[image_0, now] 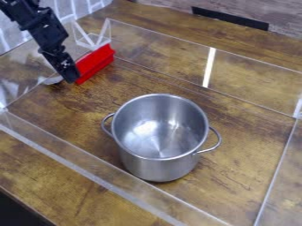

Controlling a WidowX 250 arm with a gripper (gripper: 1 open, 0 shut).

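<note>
My black gripper (63,67) reaches in from the upper left, low over the table beside a red block-like object (94,64); it stands open, though its fingertips are small and partly hard to make out. A small light metallic item at the gripper's lower left is too small to identify. A large steel pot (160,137) with two side handles stands upright in the lower middle.
The wooden table (236,115) is clear to the right and behind the pot. Clear panels or strips run along the left and front edges. A dark area lies past the bottom left corner.
</note>
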